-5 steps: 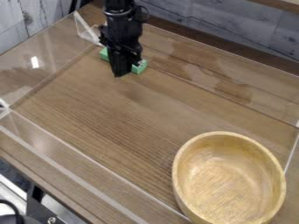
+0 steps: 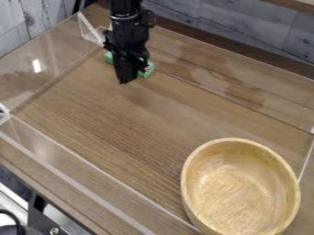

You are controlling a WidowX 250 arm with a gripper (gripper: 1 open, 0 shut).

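My black gripper (image 2: 124, 70) hangs at the back left of the wooden table, just over a small green object (image 2: 145, 67) that it partly hides. The gripper points down, its tip at or beside the green object. Whether it is open, shut or holding that object is too small to tell.
A large tan bowl (image 2: 238, 188) stands at the front right. The wooden table (image 2: 110, 138) is otherwise clear across its middle and left. A grey wall (image 2: 240, 37) runs along the back, and some clear plastic shows at the far left edge.
The gripper and arm have shifted very slightly over the green object; otherwise the scene looks the same.
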